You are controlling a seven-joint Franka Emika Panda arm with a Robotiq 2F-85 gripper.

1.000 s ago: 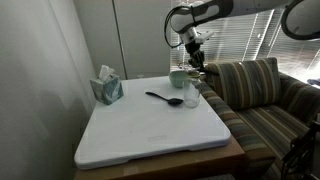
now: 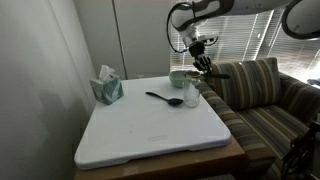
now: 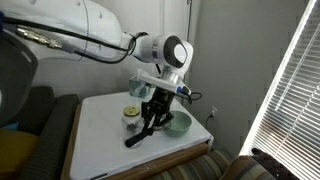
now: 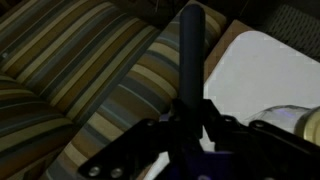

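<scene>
My gripper [image 2: 203, 64] is above the far right end of the white table, shut on a long black utensil [image 4: 192, 55]. In the wrist view the utensil points away from the fingers, out over the striped couch. It slants down from the gripper in exterior view 2, where its dark end [image 3: 138, 138] shows. Where the fingers grip it is dark and hard to make out. A clear container [image 2: 190, 97] stands on the table close by, and a green bowl [image 3: 179, 123] sits near the table's edge.
A black spoon [image 2: 164, 98] lies on the white tabletop [image 2: 125, 135]. The tissue box [image 2: 107, 86] stands at its left edge. Beside the table is a striped couch [image 2: 262, 120]. The near half of the tabletop is clear.
The gripper has shifted slightly to the right and turned. The black utensil now reaches out more visibly to the right, over the couch side. The things on the table look unmoved.
</scene>
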